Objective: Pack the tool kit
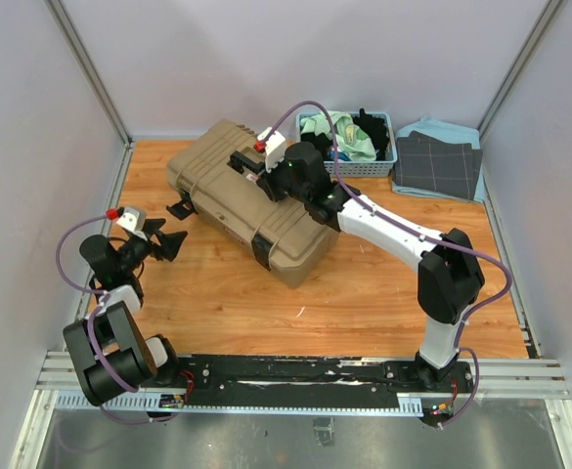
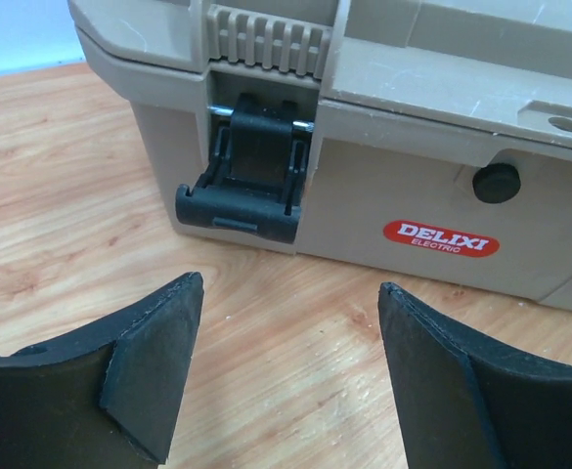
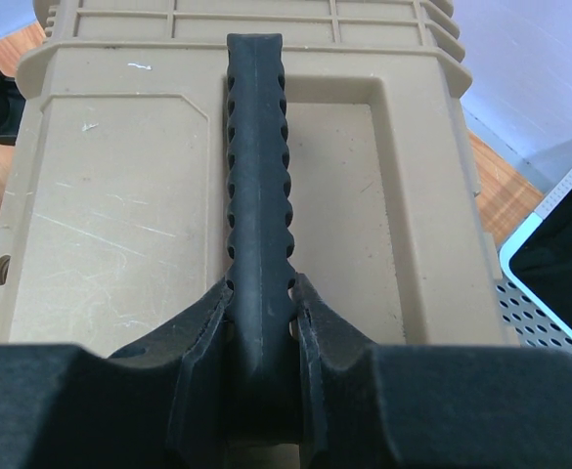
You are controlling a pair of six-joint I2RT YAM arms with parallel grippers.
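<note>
The tan tool case (image 1: 217, 166) stands shut and angled across the table in the top view. Its left black latch (image 2: 246, 176) sticks out from the front wall, swung open, in the left wrist view. A second black latch (image 1: 263, 249), at the case's near corner, lies flat against the side. My left gripper is open with bare table between its fingers, short of the left latch and apart from the case. On top, my right gripper is shut on the black carrying handle (image 3: 257, 166).
A blue-grey basket (image 1: 366, 168) of clothes stands behind the case at the back. Folded dark and blue cloth (image 1: 437, 164) lies at the back right. Free wooden table (image 1: 383, 313) stretches in front of the case.
</note>
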